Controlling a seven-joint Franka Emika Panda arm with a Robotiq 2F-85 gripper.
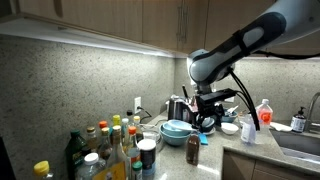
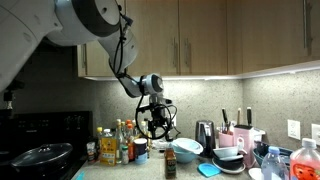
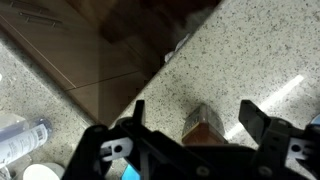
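Observation:
Open fingers with nothing between them mark my gripper, held above the counter. A brown bottle stands upright on the counter near its front edge, with the gripper higher and slightly to the right in exterior view 1. Seen from above in the wrist view, the bottle lies toward the lower middle of the frame, partly covered by the gripper's body. In exterior view 2 the bottle is below the gripper and a little to its right.
Several bottles crowd the left of the counter, with a dark, white-lidded jar beside them. Blue bowls stand behind the brown bottle. A pink knife block and a sink are on the right. Cabinets hang overhead.

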